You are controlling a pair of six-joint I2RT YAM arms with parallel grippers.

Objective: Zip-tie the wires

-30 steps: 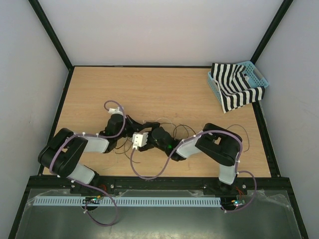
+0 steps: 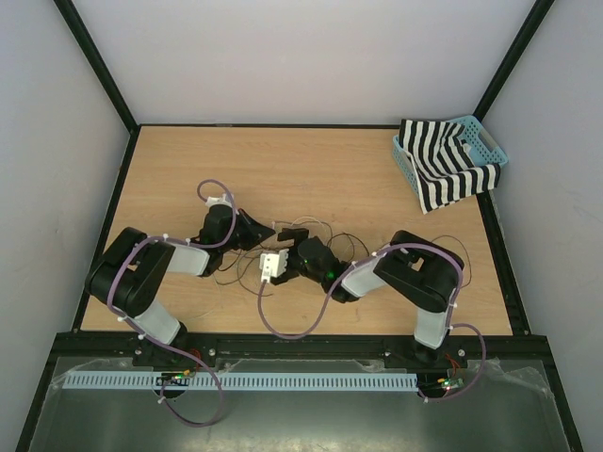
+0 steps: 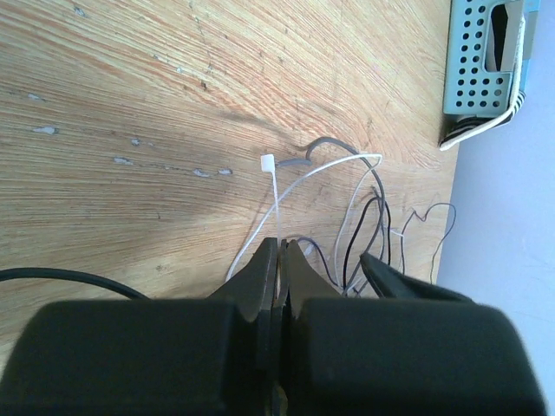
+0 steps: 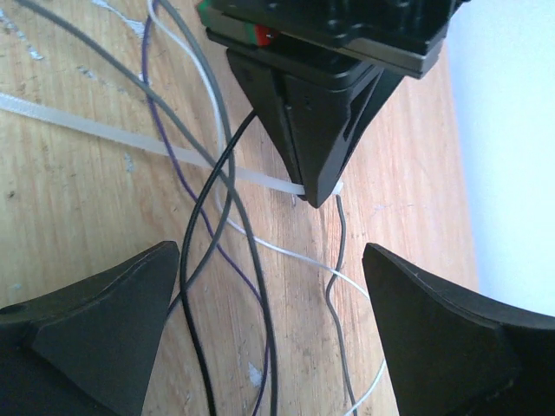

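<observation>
My left gripper is shut on a thin white zip tie (image 3: 276,201), whose square head sticks out past the fingertips. In the right wrist view, more of the zip tie's strap (image 4: 95,128) runs left from the left gripper, behind the wires. A loose bundle of black, grey, purple and white wires (image 4: 234,195) crosses in front of my right gripper, which is open. Its fingers (image 4: 87,334) stand apart, with wires passing across the gap, none clamped. From above, both grippers are close together over the wires (image 2: 334,237).
A light-blue basket (image 2: 485,146) with a black-and-white striped cloth (image 2: 438,169) sits at the back right. A thin loose wire (image 2: 468,259) curves on the right side of the table. The back left of the table (image 2: 264,160) is clear.
Over the last second my right gripper drew right, apart from the left one's tip. My left gripper has shifted slightly and stays shut.
</observation>
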